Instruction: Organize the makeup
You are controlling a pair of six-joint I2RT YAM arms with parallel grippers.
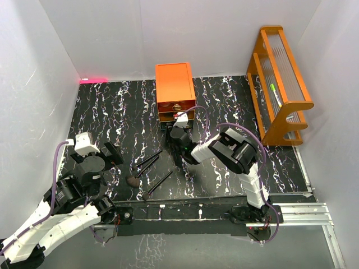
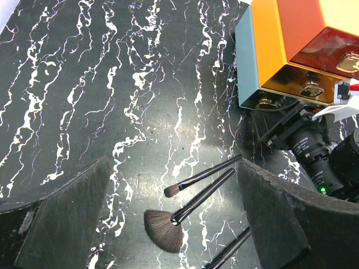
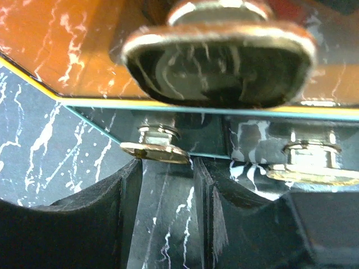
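Observation:
An orange cabinet (image 1: 173,84) with small drawers stands against the back wall. Its lowest row, teal, has two metal knobs in the right wrist view. My right gripper is shut on the left drawer knob (image 3: 156,151), one finger at either side of its plate. From above, the right arm hides most of that contact. Several black makeup brushes lie in front of the cabinet: a small brush (image 2: 196,178), a fan brush (image 2: 165,228) and another brush (image 2: 229,249), partly covered. My left gripper (image 1: 103,148) hangs open at the left, with nothing between its fingers.
A wooden rack (image 1: 275,89) with ribbed clear panels stands at the right, a green-tipped item (image 1: 274,91) inside it. A pink strip (image 1: 93,80) lies at the back left. Dark marbled table (image 1: 120,106) is bare left of the cabinet.

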